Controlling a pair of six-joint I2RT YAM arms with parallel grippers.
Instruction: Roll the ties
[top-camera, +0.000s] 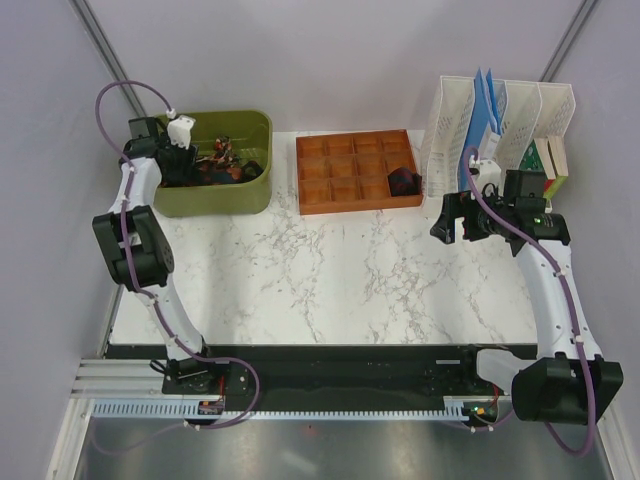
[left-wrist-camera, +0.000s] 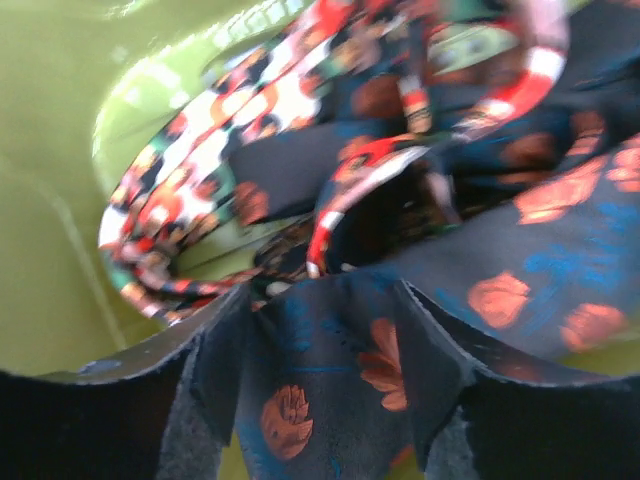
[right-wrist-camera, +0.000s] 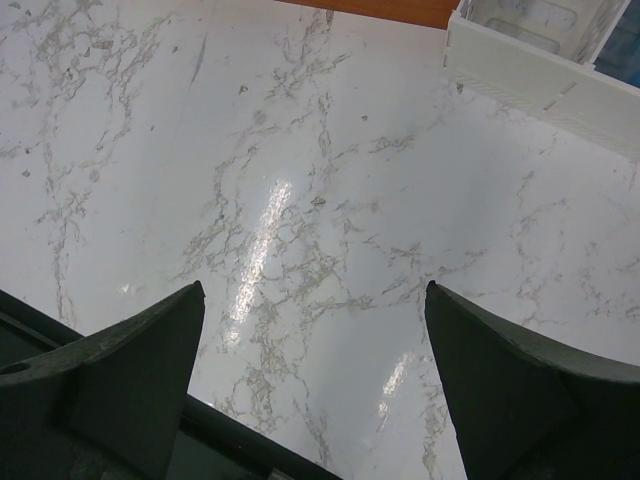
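A green bin (top-camera: 214, 201) at the back left holds a heap of ties. My left gripper (top-camera: 180, 165) is inside its left part. In the left wrist view, a dark blue tie with orange flowers (left-wrist-camera: 362, 370) runs between the fingers, which stand clearly apart; whether they touch it is hard to tell. Behind lie a red, white and black patterned tie (left-wrist-camera: 190, 180) and more dark cloth, partly blurred. My right gripper stands open and empty above the bare tabletop.
A brown divided tray (top-camera: 340, 170) stands at the back middle, with a dark rolled bundle (top-camera: 404, 182) in its right end. White file holders (top-camera: 448, 135) with folders and books fill the back right. The marble tabletop (top-camera: 310, 280) in front is clear.
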